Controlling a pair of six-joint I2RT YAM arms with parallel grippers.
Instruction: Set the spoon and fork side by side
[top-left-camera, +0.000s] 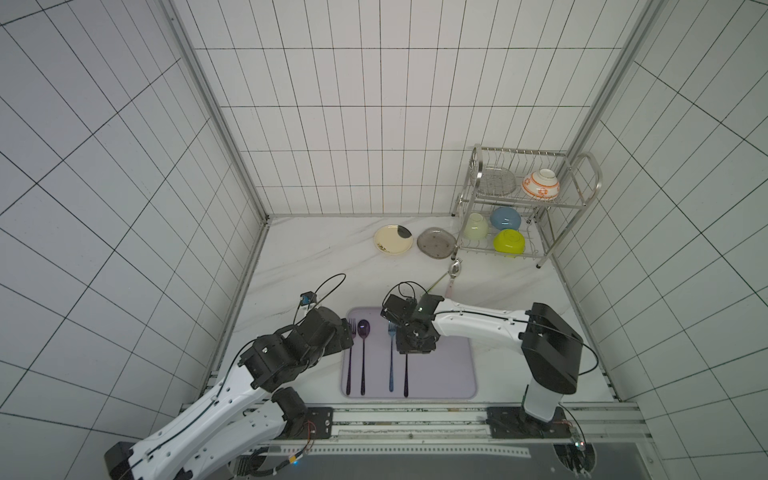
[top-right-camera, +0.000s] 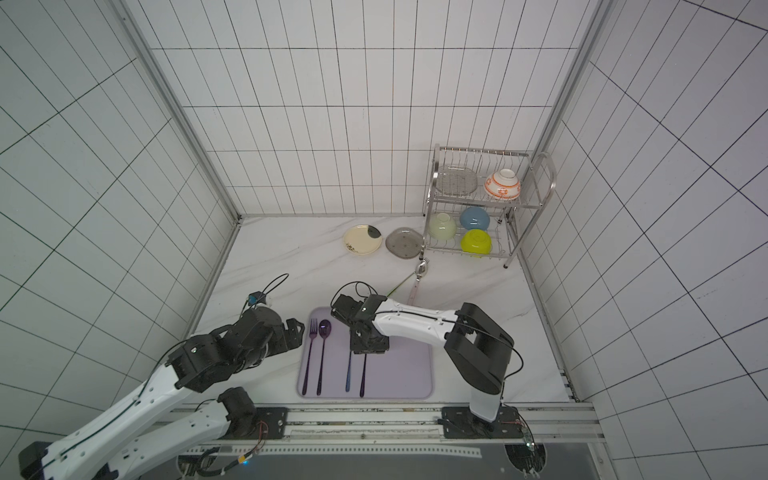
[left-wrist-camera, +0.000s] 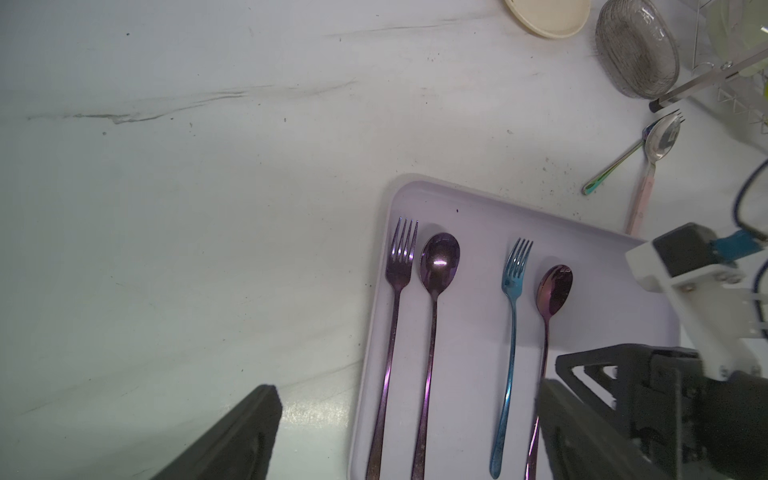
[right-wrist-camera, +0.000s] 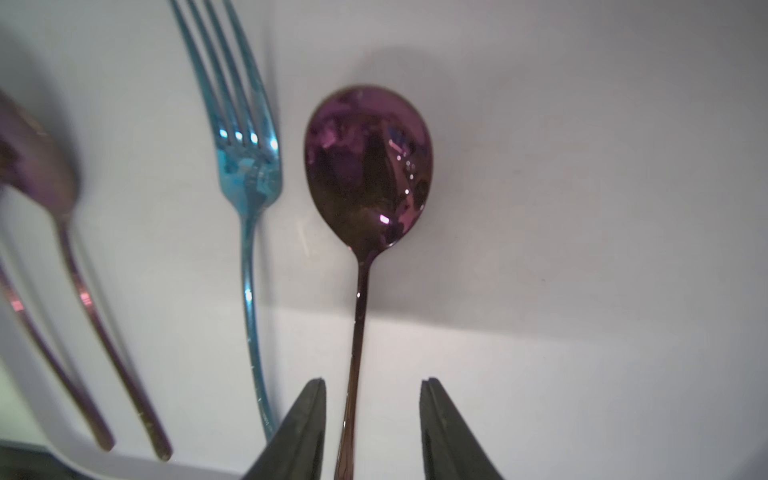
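On the lilac tray (top-left-camera: 448, 376) lie two pairs of cutlery. At the tray's left are a purple fork (left-wrist-camera: 400, 260) and a purple spoon (left-wrist-camera: 439, 264), roughly parallel. Right of them a blue fork (right-wrist-camera: 249, 180) and a dark purple spoon (right-wrist-camera: 368, 168) lie side by side with a small gap, heads level. My right gripper is above this spoon's handle, fingers parted on either side of it; whether they touch it cannot be told. My left gripper stands open over the tray's left edge, holding nothing.
Behind the tray a silver spoon (left-wrist-camera: 662, 140) with a pink handle lies against a green-handled fork (left-wrist-camera: 612, 168). A cream plate (top-left-camera: 393, 240) and a grey dish (top-left-camera: 436, 243) stand farther back, beside the dish rack (top-left-camera: 528, 204). The counter's left part is clear.
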